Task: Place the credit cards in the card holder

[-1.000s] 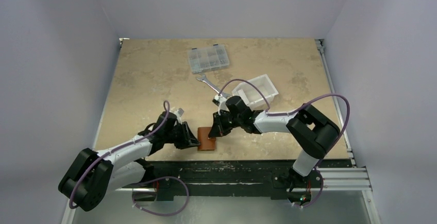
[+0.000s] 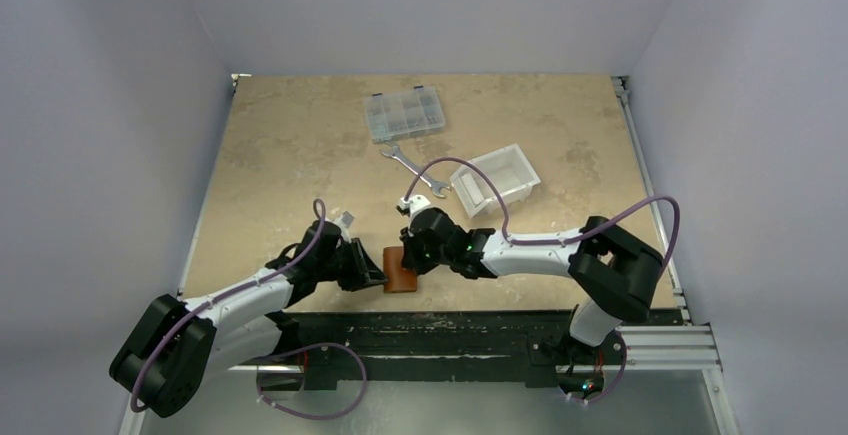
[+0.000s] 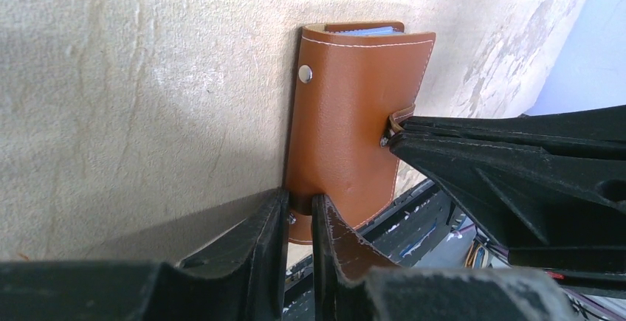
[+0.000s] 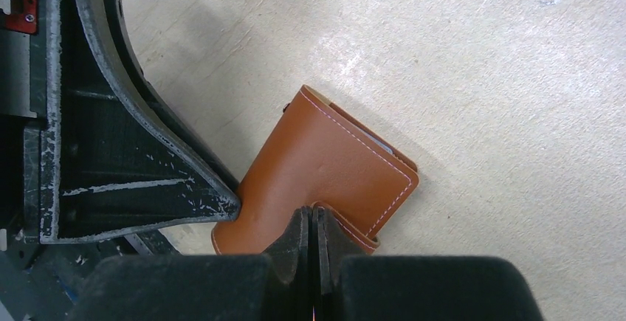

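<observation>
A brown leather card holder [image 2: 400, 271] lies folded on the table. Along its open end in the left wrist view, a blue card edge [image 3: 373, 32] shows inside. My left gripper has its fingers slightly parted at the lower spine edge, with brown leather visible between the tips. At the holder's opposite long side is the closing strap [image 3: 403, 114]. My right gripper is shut with its tips against that strap; whether the strap is pinched between them cannot be made out. In the top view, both grippers partly cover the holder.
A white bin [image 2: 510, 170] with a pale block inside stands behind the right arm. Farther back are a wrench [image 2: 408, 162] and a clear compartment box [image 2: 404, 113]. Both the far left and far right of the table are clear.
My right gripper has moved left and toward the table's front edge, further over the holder. The left arm has shifted only slightly. The holder has stayed in place.
</observation>
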